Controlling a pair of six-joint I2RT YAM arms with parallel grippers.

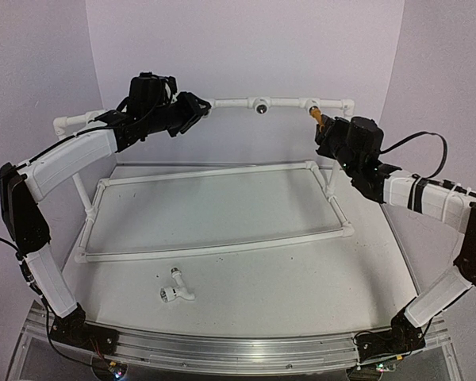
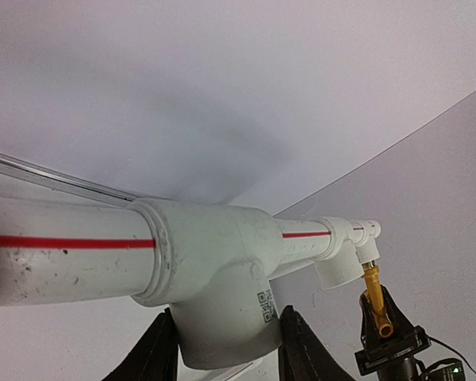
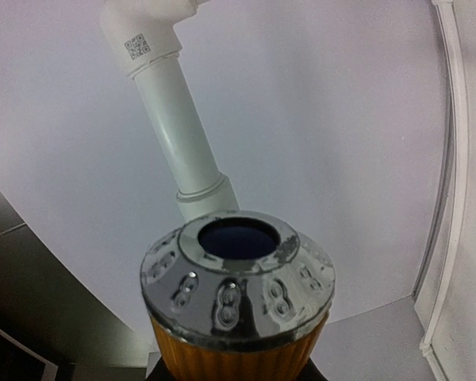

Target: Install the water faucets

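Observation:
My left gripper (image 1: 192, 113) is at the middle tee of the upper white pipe, its fingers on either side of the tee fitting (image 2: 222, 317) in the left wrist view, apparently shut on it. My right gripper (image 1: 324, 131) is shut on a yellow faucet part with a chrome collar, held at the right tee (image 1: 309, 103) of the upper pipe; in the left wrist view the yellow part (image 2: 374, 294) hangs below that tee. The tee just right of the middle one shows a metal opening. A white faucet piece (image 1: 177, 294) lies on the board in front.
The pipe frame has a lower rectangle (image 1: 222, 248) on the board and uprights at both sides. The front of the board is clear apart from the loose white piece. Walls stand at the back and sides.

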